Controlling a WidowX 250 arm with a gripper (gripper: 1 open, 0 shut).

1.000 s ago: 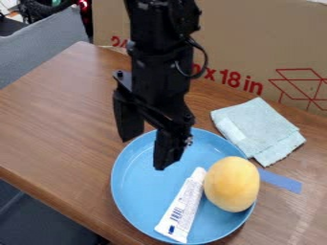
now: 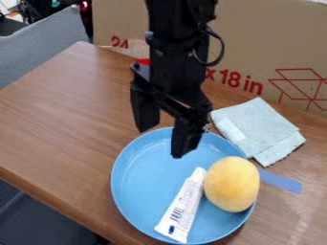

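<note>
My black gripper (image 2: 163,130) hangs over the back-left part of a blue plate (image 2: 143,182), its fingers open and pointing down. On the plate lie a white tube (image 2: 182,204) with blue print and, to its right, a rounded yellow object (image 2: 231,183). A folded pale cloth (image 2: 257,128) lies on the wooden table behind the plate to the right. A red object (image 2: 138,62) is mostly hidden behind the arm.
A cardboard box (image 2: 281,53) stands along the back of the table. A blue strip (image 2: 278,180) lies right of the plate. The table's left part (image 2: 57,115) is bare.
My gripper has risen a little and shifted slightly right since a second ago. The plate and the things on it have stayed put.
</note>
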